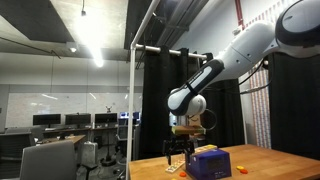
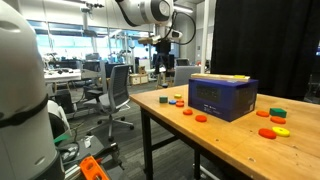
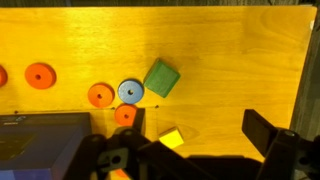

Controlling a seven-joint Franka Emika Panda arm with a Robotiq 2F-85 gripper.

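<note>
In the wrist view my gripper is open over the wooden table, its two fingers far apart and no object held between them. Below it and a little to the left lies a green block. A blue disc is close beside that block, with orange discs to its left. A small yellow block lies lower down, between the fingers as seen from above, on the tabletop. Exterior view 1 has the gripper above the table, left of the purple box.
The purple box carries a yellow-orange item on its top. Round it on the table lie several red-orange discs, a yellow disc and another green block. Bare wood fills the right side of the wrist view.
</note>
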